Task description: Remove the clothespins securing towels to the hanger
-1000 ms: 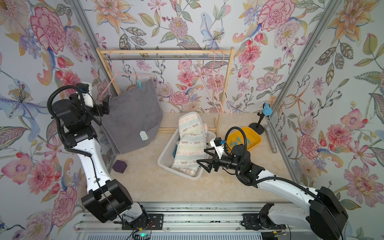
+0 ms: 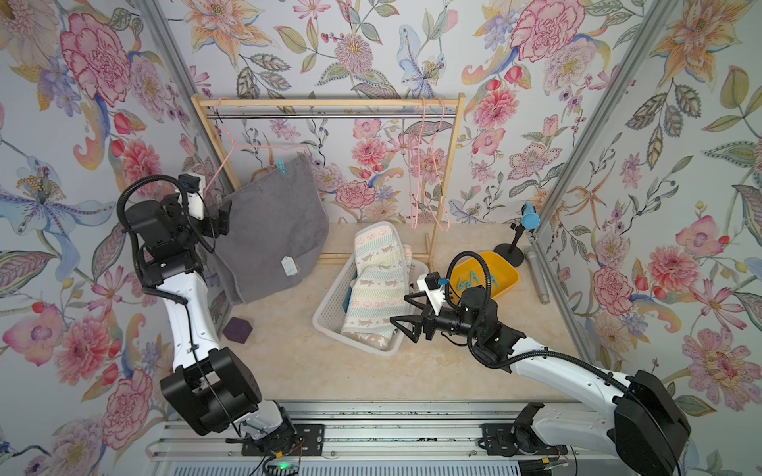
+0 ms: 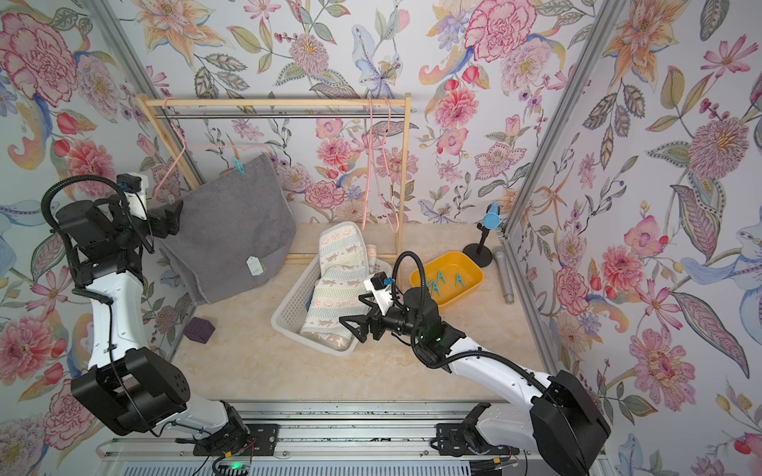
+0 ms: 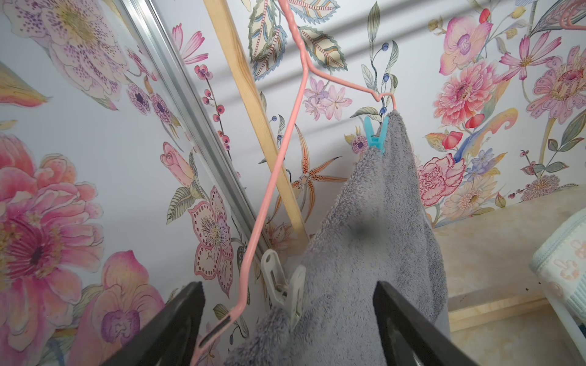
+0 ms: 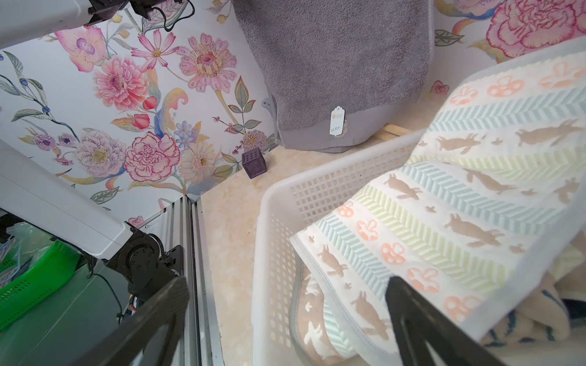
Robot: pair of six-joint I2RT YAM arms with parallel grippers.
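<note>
A grey towel hangs from a pink hanger at the rack's left end. A teal clothespin clips its far upper corner. In the left wrist view a pale clothespin sits on the near part of the towel's top edge, beside the hanger. My left gripper is open around that near clothespin and towel edge; whether the fingers touch them is unclear. My right gripper stands open over the white basket's front right, with nothing between its fingers.
The white basket holds patterned towels. An orange tray with several teal clothespins and a black stand are at the right. A wooden rack spans the back. A purple block lies at the front left.
My left gripper has moved a little to the right. The grey towel and pink hanger have shifted slightly with it. The right arm has not moved.
</note>
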